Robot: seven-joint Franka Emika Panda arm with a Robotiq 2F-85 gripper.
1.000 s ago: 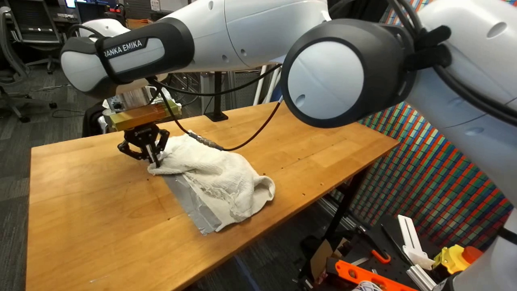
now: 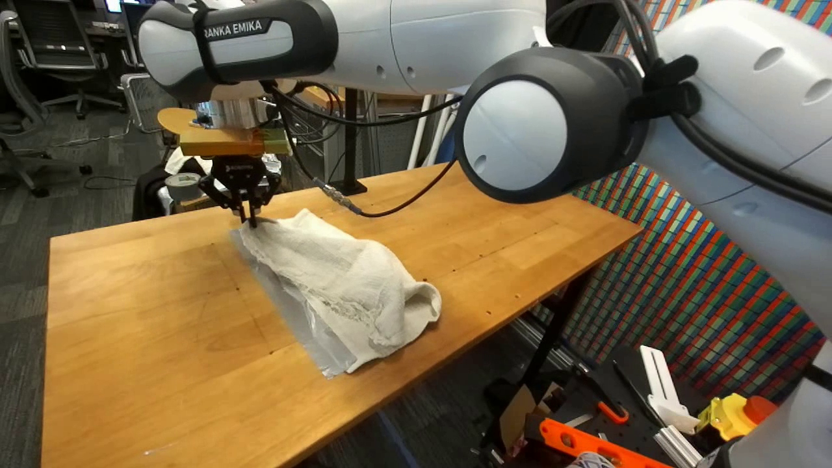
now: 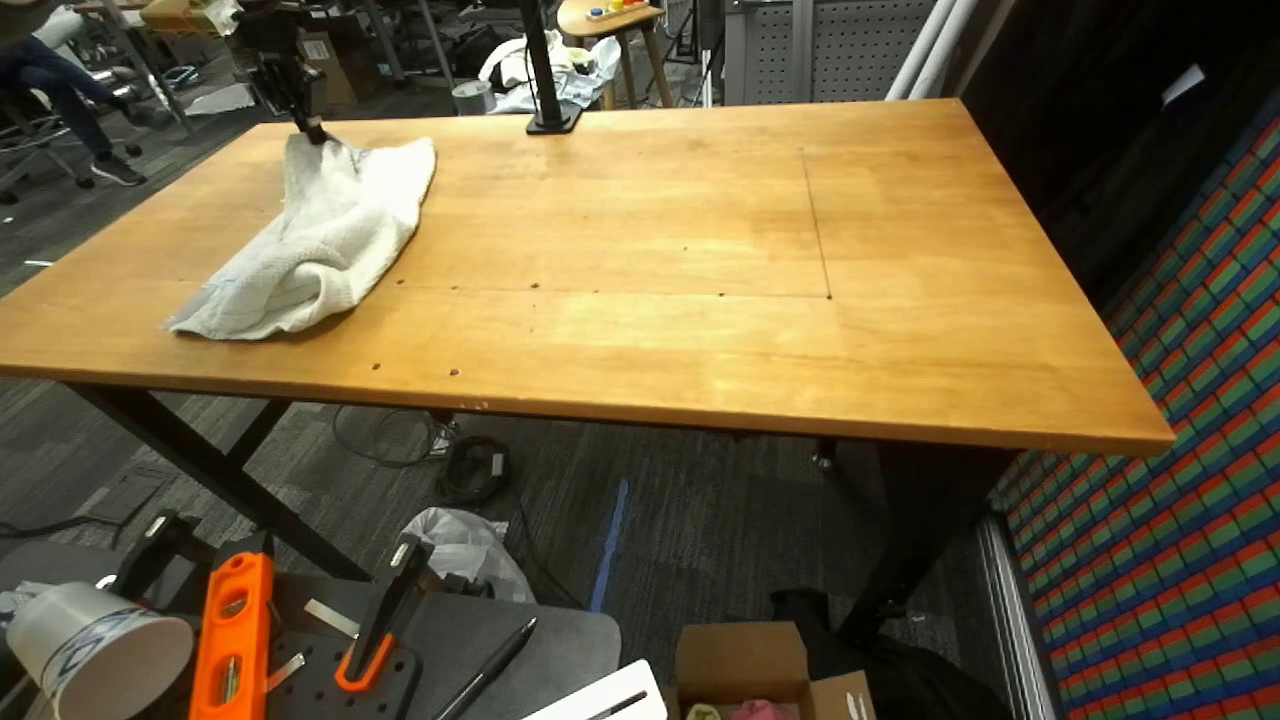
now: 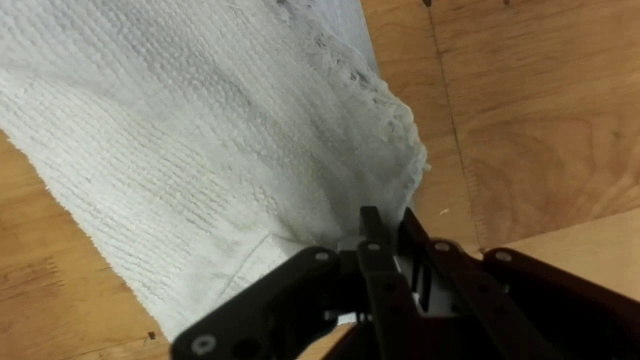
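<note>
A crumpled white towel [image 2: 343, 273] lies on the wooden table, with frayed threads along one edge. Its near end is bunched up in a fold, while the far end rises toward my gripper [image 2: 247, 223]. In the wrist view the towel [image 4: 198, 138] runs in between the gripper's fingers [image 4: 375, 225], which are closed together on its edge. From the other side, the gripper [image 3: 314, 134] shows at the towel's far corner [image 3: 306, 156]. A flat grey strip [image 2: 292, 312] shows from under the towel along its left side.
The table [image 3: 672, 240] is otherwise bare on both sides of the towel. A black post [image 3: 552, 114] stands at its back edge. A low surface holding an orange level [image 3: 232, 636] and a paper cup [image 3: 108, 654] sits in front of the table.
My gripper has moved up and toward the table's far edge, taking the towel's end with it. The towel now stretches out flatter there, uncovering more of the grey strip's far part.
</note>
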